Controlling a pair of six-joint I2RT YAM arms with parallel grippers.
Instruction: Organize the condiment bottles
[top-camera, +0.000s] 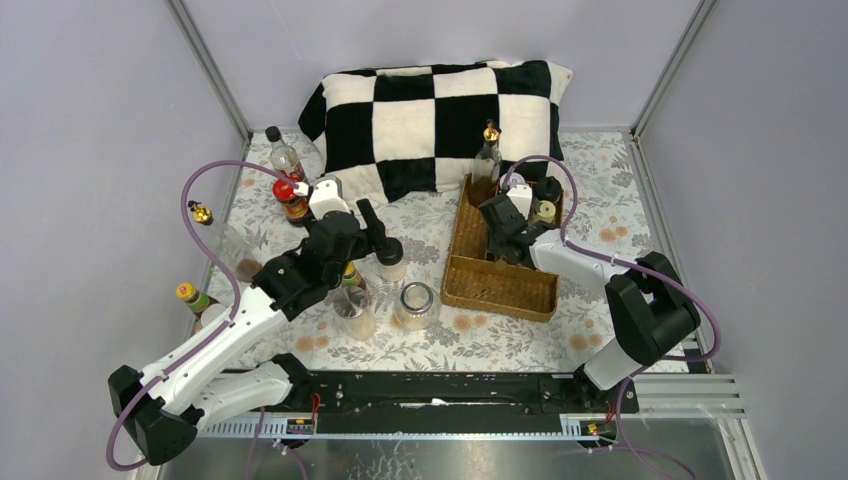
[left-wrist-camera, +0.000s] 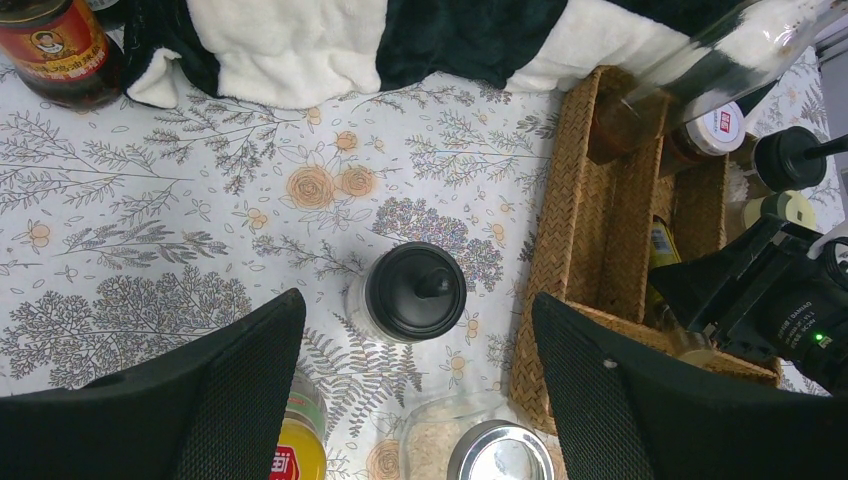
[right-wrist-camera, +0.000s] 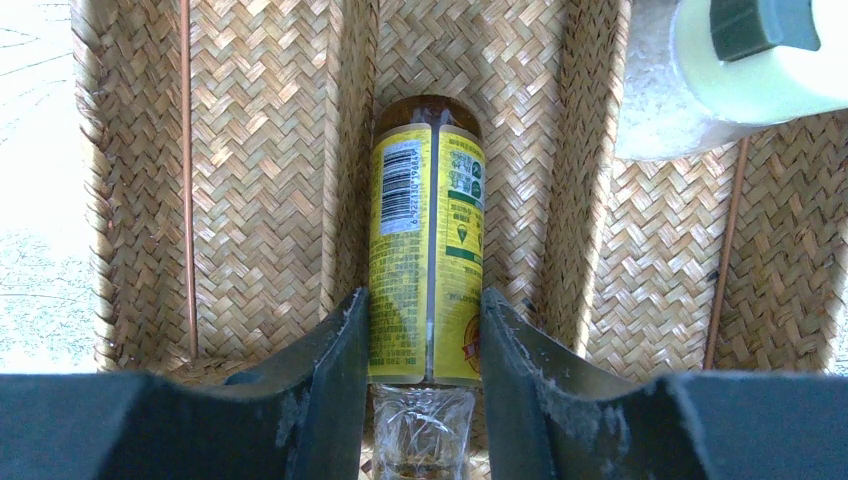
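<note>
A brown bottle with a yellow label (right-wrist-camera: 428, 250) lies lengthwise in the tray's middle compartment, its clear neck toward the front. My right gripper straddles it, one finger close against each side; whether they press on it, I cannot tell. In the left wrist view, part of that yellow label (left-wrist-camera: 662, 245) shows beside the right gripper. The woven tray (top-camera: 500, 306) has an empty front compartment. My left gripper is open and empty above the table, a black-capped jar (left-wrist-camera: 415, 292) below and between its fingers.
Oil bottle (top-camera: 486, 165), white-lidded jar (left-wrist-camera: 715, 128) and black-capped container (left-wrist-camera: 790, 158) stand in the tray's back. A glass jar (top-camera: 416, 304), tall glass (top-camera: 354, 312) and several bottles, including a red-capped one (top-camera: 291, 201), stand left. A checkered cushion (top-camera: 440, 120) lies behind.
</note>
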